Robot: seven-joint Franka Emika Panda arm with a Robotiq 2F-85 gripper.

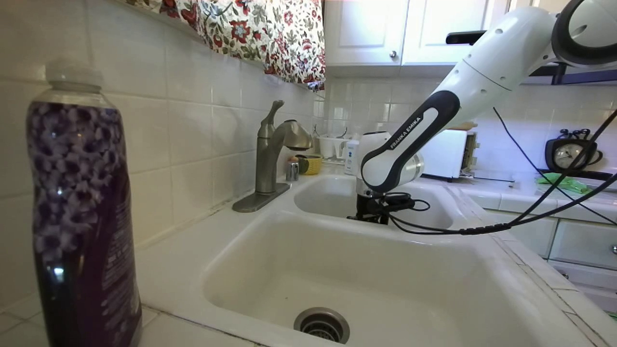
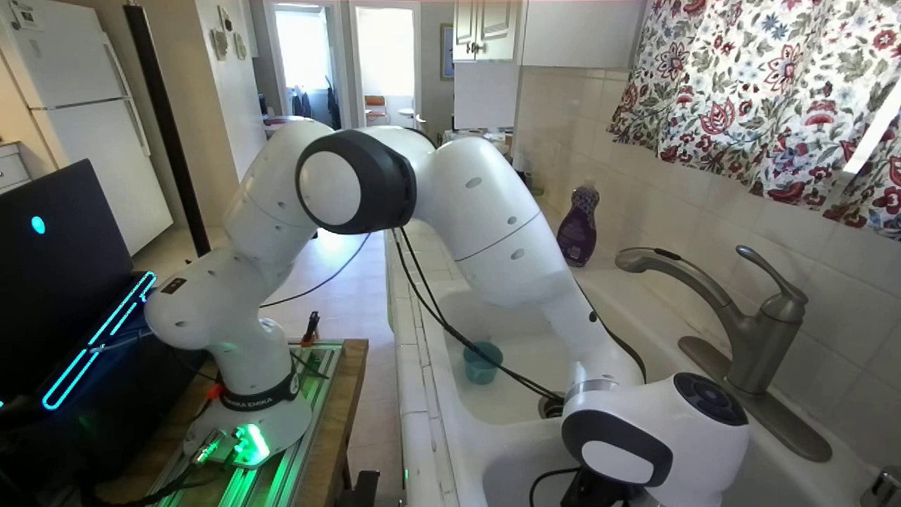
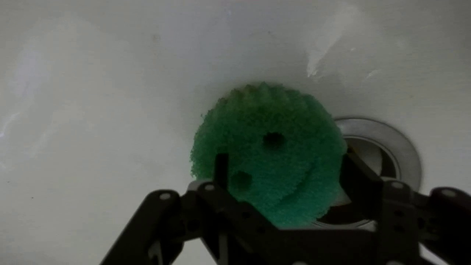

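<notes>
A round green sponge (image 3: 287,119), with two dark holes and a curved slit like a face, fills the middle of the wrist view. My gripper is over it, one dark finger at its left side and the other at its right. Beneath and to the right, the metal drain (image 3: 404,152) is partly covered by the sponge. In exterior view 1 the gripper (image 1: 370,217) reaches down into the far sink basin (image 1: 324,193), where the divider hides its fingertips and the sponge. Whether the sponge touches the basin floor I cannot tell.
Beside the basins stands the faucet (image 1: 267,156), its spout over the sink. A purple bottle (image 1: 84,220) stands on the counter. In the other basin sits a blue-green cup (image 2: 482,363). Cables (image 1: 491,228) hang from the arm across the sink's edge.
</notes>
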